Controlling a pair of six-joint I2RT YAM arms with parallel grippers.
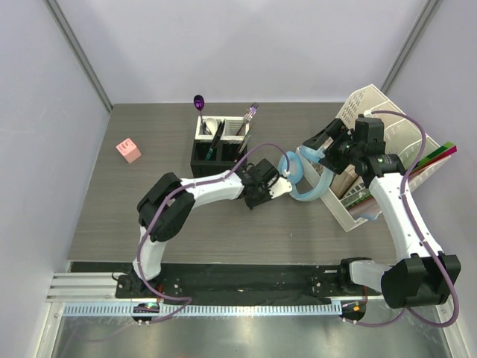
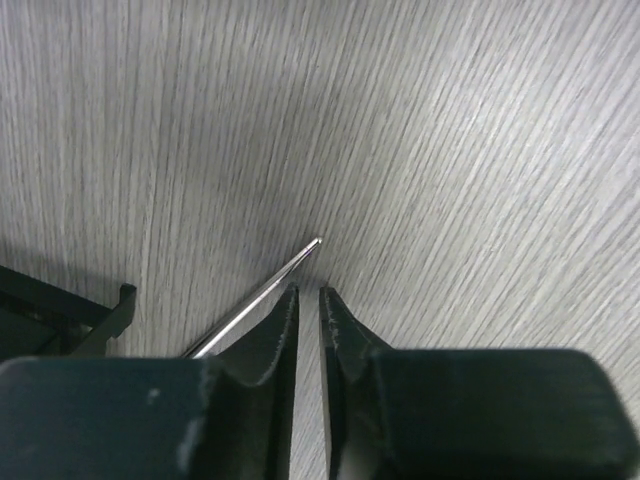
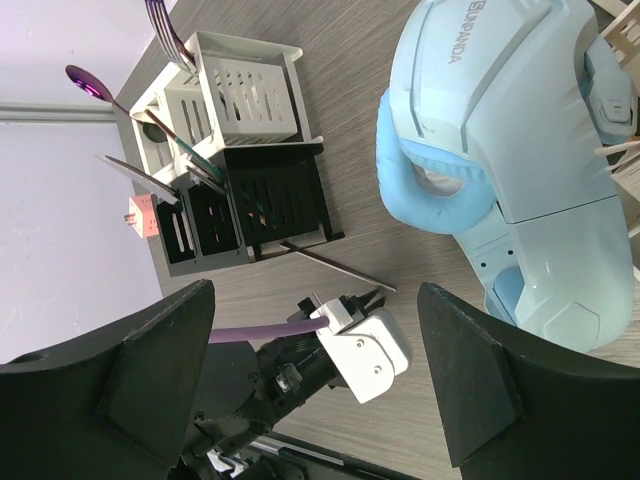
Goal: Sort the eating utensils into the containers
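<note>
A thin steel utensil [image 2: 258,295] lies on the table in the left wrist view, pointing up-right, its far part hidden behind my left gripper. That gripper is low over it, fingertips a narrow gap apart, nothing seen between them. In the right wrist view the utensil [image 3: 340,267] lies in front of a black-and-white caddy [image 3: 265,195], which holds a purple spoon [image 3: 85,82], a fork [image 3: 165,30] and several other utensils. My right gripper hangs open, high at the right, with nothing between its fingers.
A light-blue device [image 3: 520,130] sits right of the caddy, beside a white rack [image 1: 395,127] of boards at the right. A pink cube [image 1: 128,150] lies at the left. The left and front of the table are mostly clear.
</note>
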